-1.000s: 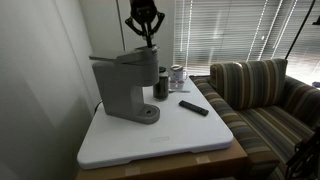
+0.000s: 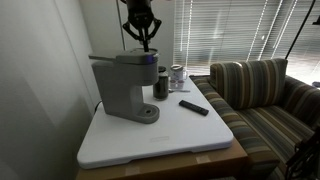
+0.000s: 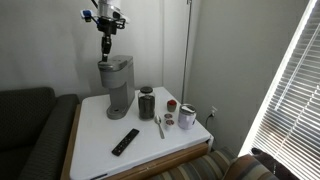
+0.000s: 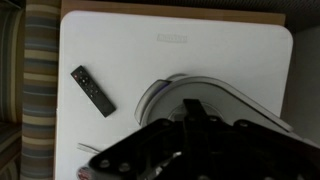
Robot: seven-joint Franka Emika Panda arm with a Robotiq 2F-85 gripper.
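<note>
A grey coffee maker stands upright on a white tabletop. Right over its top, the gripper points downward with its fingers together. Nothing shows between them. In exterior view 2 the gripper is at the machine's upper left part, close to or touching the lid; which of the two I cannot tell. From the wrist, dark fingers hide much of the coffee maker's rounded top.
A black remote lies on the open front of the table. Beside the machine stand a dark jar, a light mug and a small red-topped container. A utensil lies near them. A striped armchair borders the table.
The gripper has come down toward the coffee maker's top and shifted slightly left in exterior view 1. It looks shut throughout. The coffee maker and other objects stay where they were.
</note>
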